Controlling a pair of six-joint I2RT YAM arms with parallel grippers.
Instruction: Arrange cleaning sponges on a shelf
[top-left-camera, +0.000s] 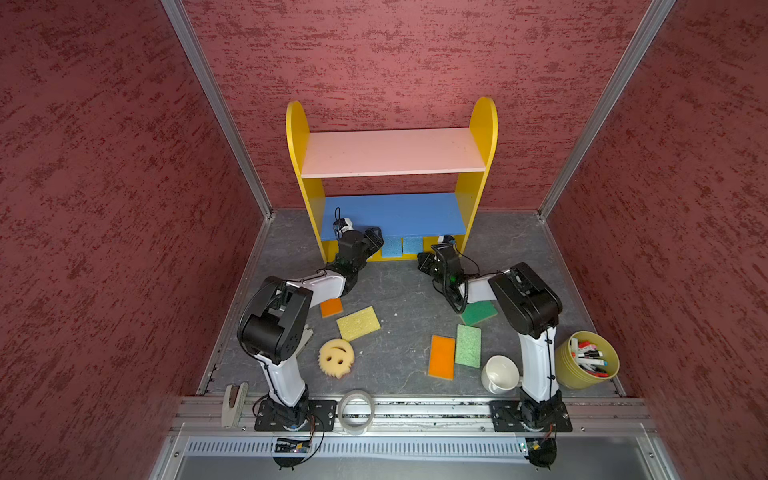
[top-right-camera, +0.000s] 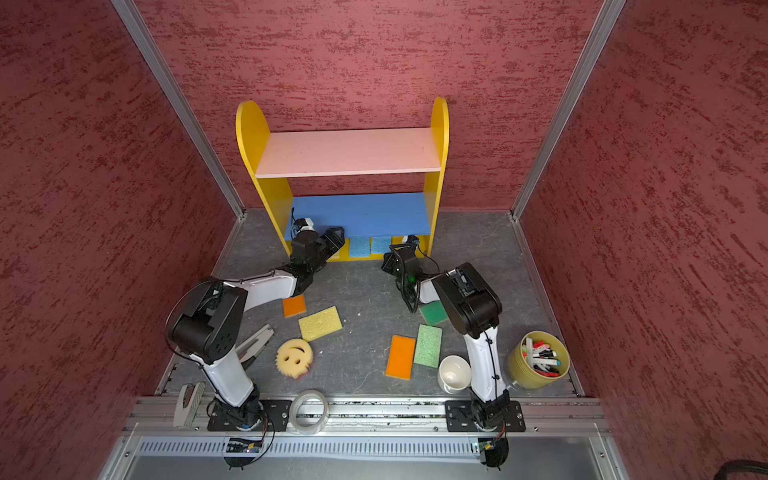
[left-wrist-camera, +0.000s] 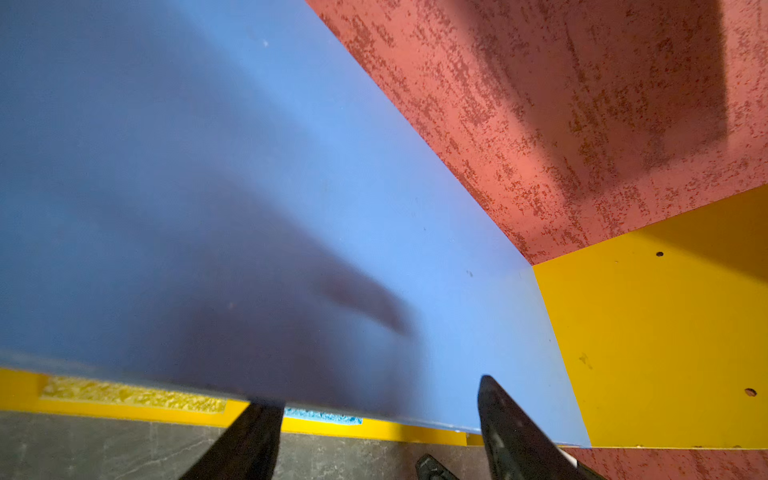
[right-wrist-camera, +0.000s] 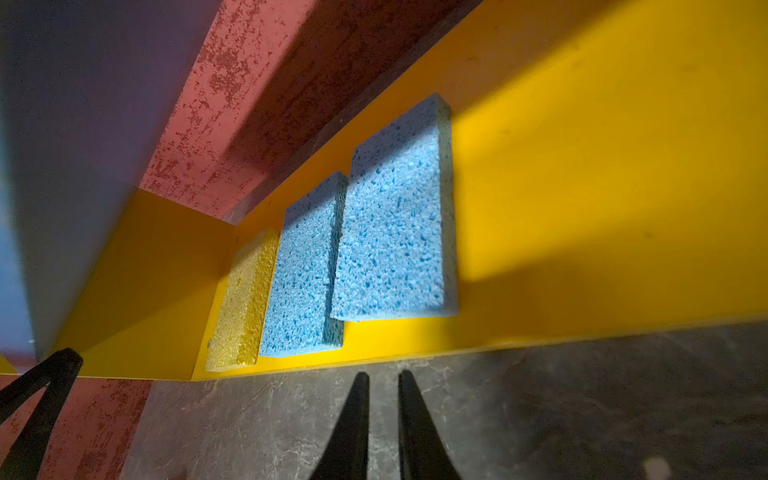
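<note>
On the yellow bottom shelf lie a yellow sponge (right-wrist-camera: 240, 312) and two blue sponges, the left one (right-wrist-camera: 300, 264) and the right one (right-wrist-camera: 392, 216), side by side under the blue shelf (left-wrist-camera: 200, 176). My left gripper is at that blue shelf's front edge, left of centre, fingers spread with nothing visible between them. My right gripper is in front of the bottom shelf, low, its fingertips a little apart and empty. Loose sponges lie on the floor: yellow (top-left-camera: 358, 322), orange (top-left-camera: 441, 357), light green (top-left-camera: 468, 345), dark green (top-left-camera: 478, 312) and another orange (top-left-camera: 330, 309).
A pink top shelf (top-left-camera: 392, 152) is empty, as is the blue one. A smiley sponge (top-left-camera: 336, 360), white cup (top-left-camera: 500, 373), bucket of pens (top-left-camera: 600, 360), tape roll (top-left-camera: 356, 412) and grey clamps stand near the front. The middle floor is clear.
</note>
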